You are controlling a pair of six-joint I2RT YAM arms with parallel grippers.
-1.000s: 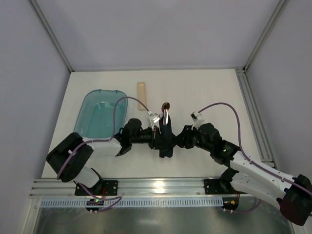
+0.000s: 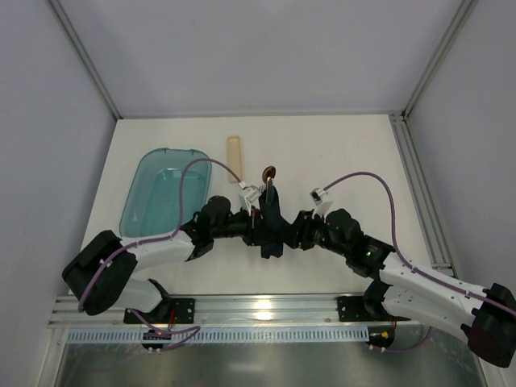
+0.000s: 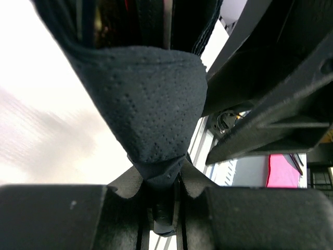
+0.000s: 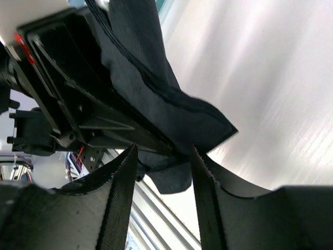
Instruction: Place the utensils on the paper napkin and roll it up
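Observation:
In the top view, the black napkin (image 2: 272,247) lies wrapped lengthwise around utensils. A copper spoon head (image 2: 268,173) and fork tines (image 2: 262,189) stick out at its far end. My left gripper is shut on a gathered fold of the napkin (image 3: 143,99). To the right, my right gripper stands partly open at a loose pointed flap of the napkin (image 4: 195,122). The flap passes behind its fingertips, and no firm hold shows. The utensils' handles are hidden inside the napkin and behind the grippers.
A teal bin (image 2: 165,189) stands at the left of the white table. Behind the napkin lies a narrow wooden piece (image 2: 234,157). The table's back right is bare. Both grippers sit very close together over the napkin.
My left gripper has shifted slightly left, and the napkin with its spoon and fork has shifted and tilted left too. The right gripper moved slightly leftward.

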